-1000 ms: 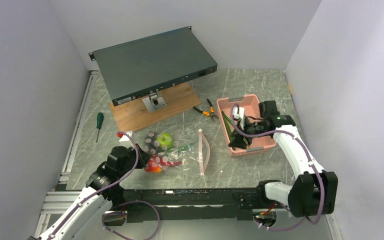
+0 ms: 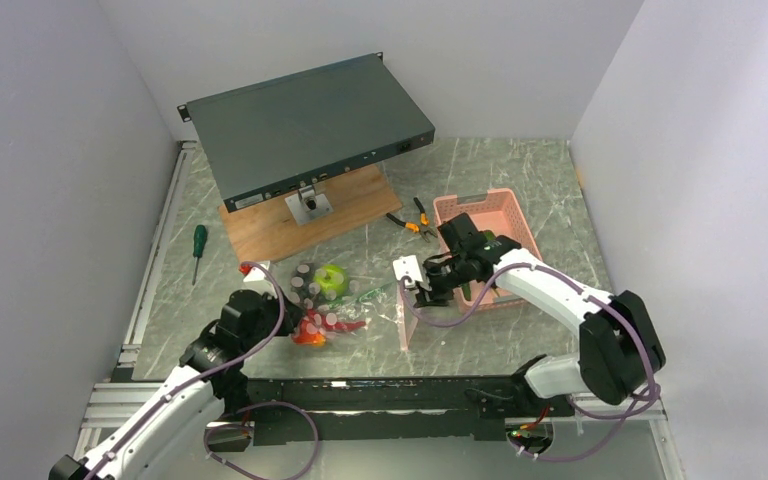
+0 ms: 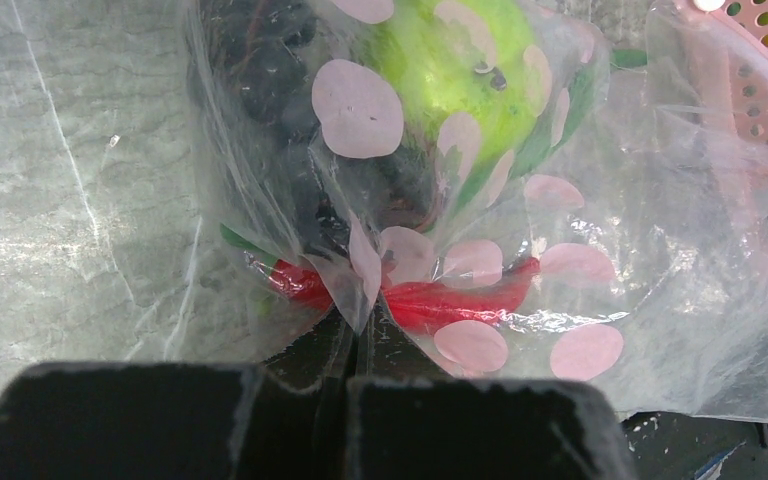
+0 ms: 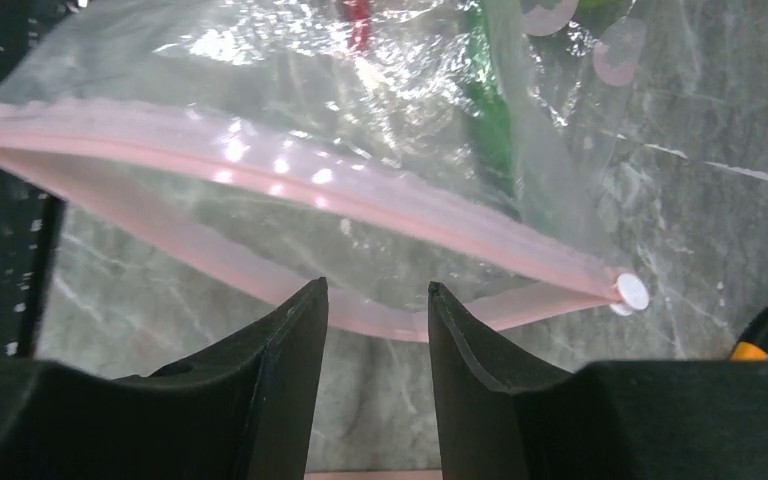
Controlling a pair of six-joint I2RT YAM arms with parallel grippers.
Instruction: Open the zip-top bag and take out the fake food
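A clear dotted zip bag (image 2: 355, 310) lies on the table with a green apple (image 2: 330, 280), dark grapes (image 3: 270, 130) and a red pepper (image 3: 460, 300) inside. My left gripper is shut at the bag's near left part, crumpled plastic at its tips. In the right wrist view the bag's mouth with its pink zip strip (image 4: 360, 200) gapes slightly. My right gripper hangs just over that mouth, part open, nothing visible between its fingers.
A pink basket (image 2: 505, 210) with green items stands at right. Pliers (image 2: 410, 225) lie behind the bag, a screwdriver (image 2: 199, 245) at far left, and a monitor-like panel on a wooden board (image 2: 250, 235) at the back.
My right arm has swung left from over the pink basket to the bag's open end. The left arm and bag look nearly unchanged.
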